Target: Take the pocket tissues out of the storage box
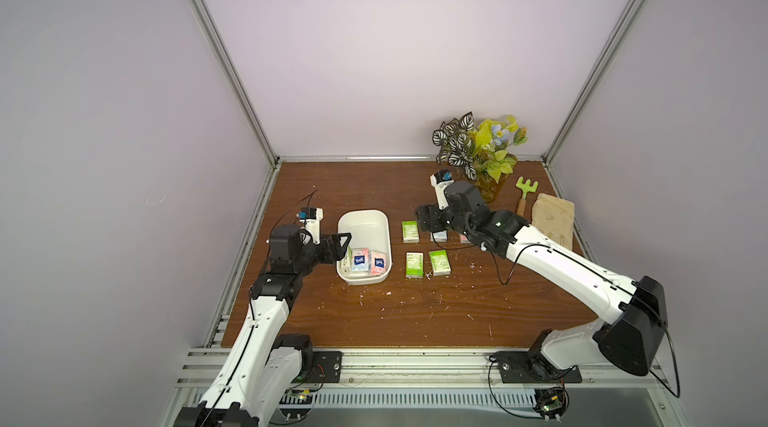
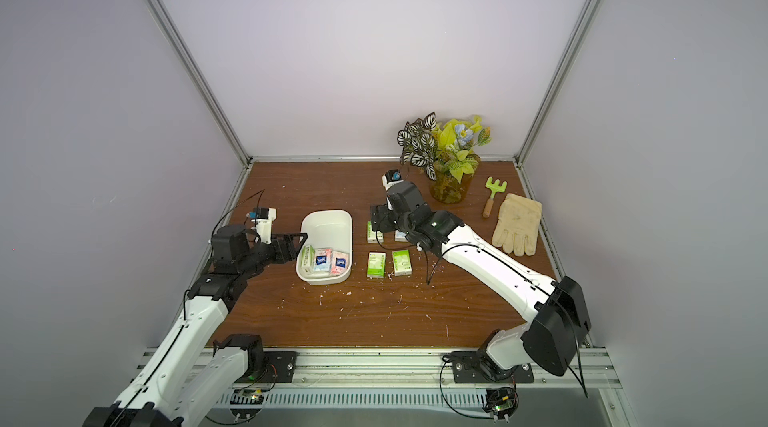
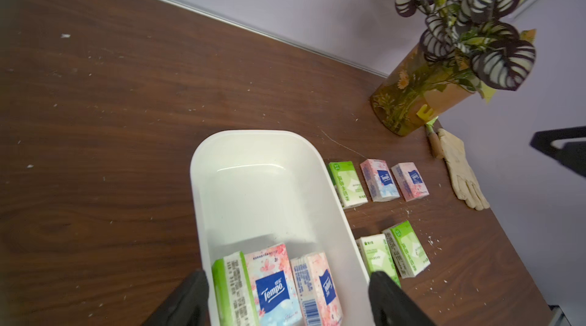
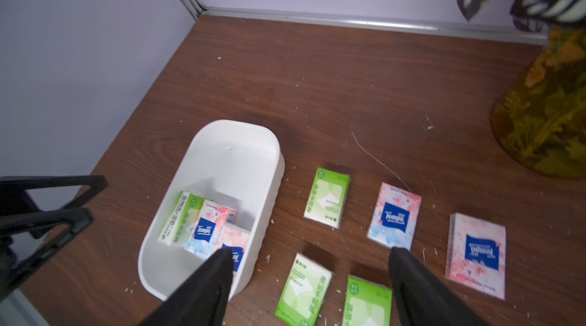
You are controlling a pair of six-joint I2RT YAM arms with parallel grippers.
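Observation:
The white storage box [image 3: 262, 197] holds three tissue packs at its near end: a green one [image 3: 232, 289], a pink-and-blue one [image 3: 271, 286] and another pink one [image 3: 318, 289]. My left gripper [image 1: 340, 246] hangs over the box's left part with empty, parted fingers. Several packs lie right of the box, including a green [image 4: 326, 197], a pink-and-blue [image 4: 395, 215] and a pink one [image 4: 476, 252]. Above them my right gripper [image 2: 377, 219] stands open, holding nothing.
A vase of plants [image 2: 448, 183] stands at the back right, with a small fork [image 2: 489, 203] and a glove [image 2: 516, 223] on the right. The back left of the table is clear.

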